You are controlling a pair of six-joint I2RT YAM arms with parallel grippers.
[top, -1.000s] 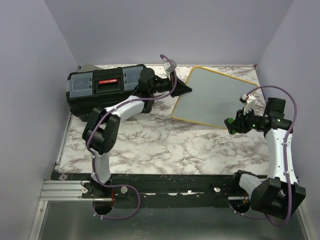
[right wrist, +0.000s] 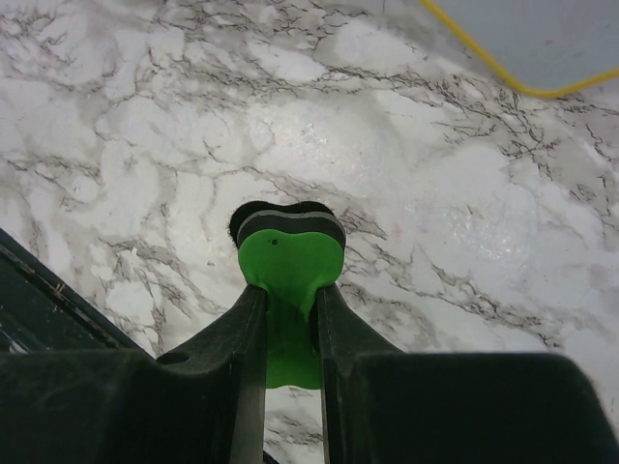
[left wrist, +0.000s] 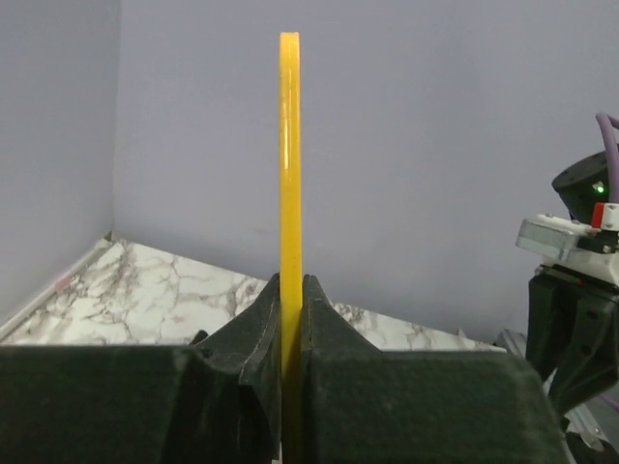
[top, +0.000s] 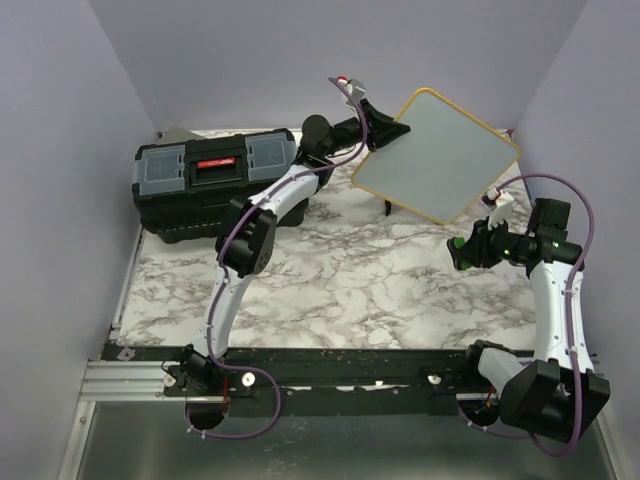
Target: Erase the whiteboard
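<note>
The whiteboard (top: 437, 155), pale with a yellow frame, is held tilted above the table at the upper right of the top view. My left gripper (top: 392, 130) is shut on its left edge; in the left wrist view the yellow frame (left wrist: 290, 174) rises straight up from between the fingers. No marks can be made out on the board's face. My right gripper (top: 478, 246) holds a green and black eraser (right wrist: 290, 259) between its fingers, over the marble surface. The eraser is apart from the board, just below its lower corner in the top view.
A black toolbox (top: 215, 185) with grey lid compartments stands at the left, close to my left arm. The marble table (top: 330, 290) is clear in the middle and front. Grey walls close in the back and sides.
My left gripper has moved to the right and back, turning the whiteboard clockwise, so its lower corner points more toward the front. The right arm with the eraser has barely moved.
</note>
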